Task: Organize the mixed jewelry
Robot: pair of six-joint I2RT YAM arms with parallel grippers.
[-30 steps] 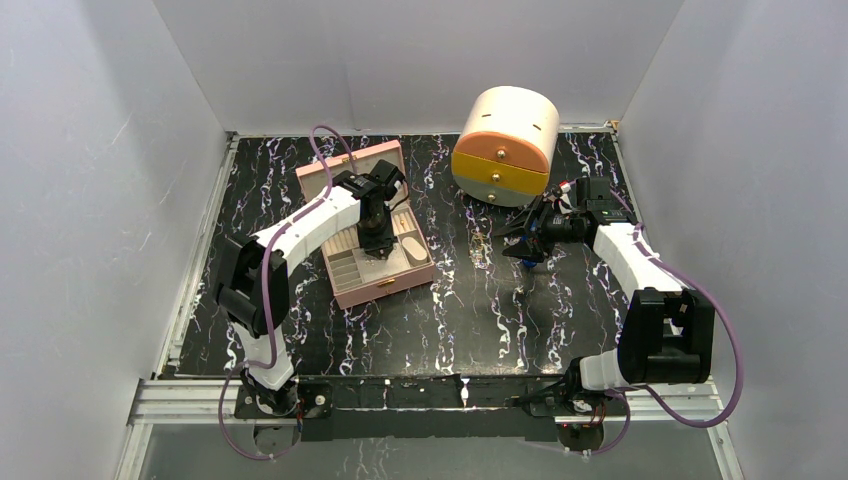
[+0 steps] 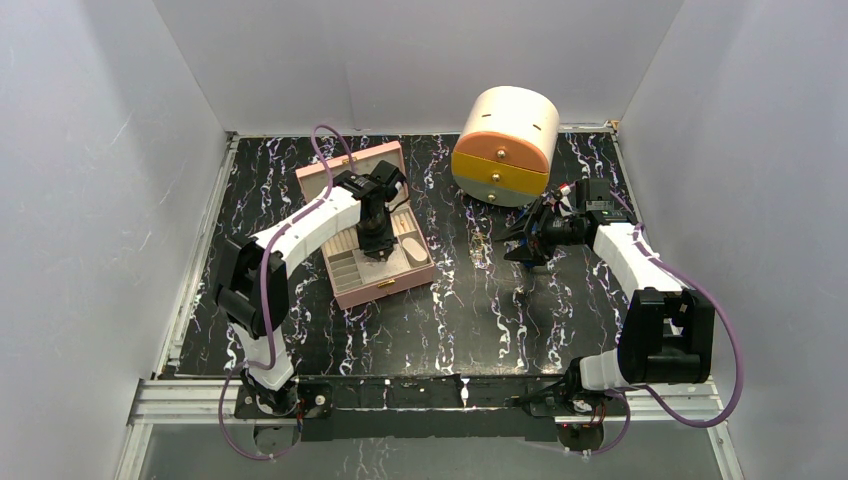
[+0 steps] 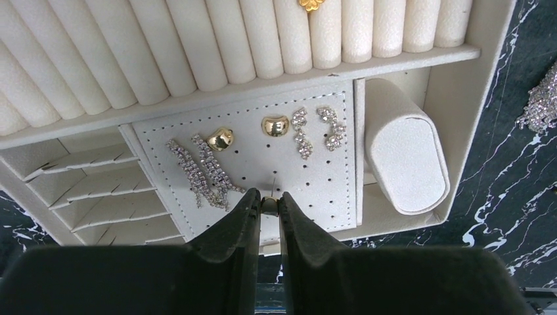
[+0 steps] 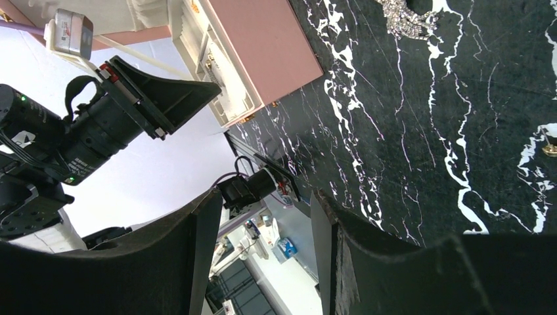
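Note:
My left gripper is shut on a small gold earring (image 3: 269, 207), its thin pin pointing away from the fingers. It hovers over the white earring panel (image 3: 309, 197) of the pink jewelry box (image 2: 386, 292). On that panel lie two gold dome earrings, one left (image 3: 220, 139) and one right (image 3: 275, 126), a sparkling strand pair (image 3: 197, 177) and two short crystal earrings (image 3: 301, 134). Whether the pin touches the panel I cannot tell. My right gripper stands open and empty over the table's right side.
Silver jewelry (image 4: 407, 20) lies on the dark marble table, with a gold earring (image 4: 550, 150) farther right. A rounded cabinet (image 2: 510, 130) with coloured drawers stands at the back. Beside the panel sit a padded cushion (image 3: 410, 164) and slotted compartments (image 3: 108, 187).
My left gripper, still holding the gold earring, has shifted slightly over the panel toward the box's front.

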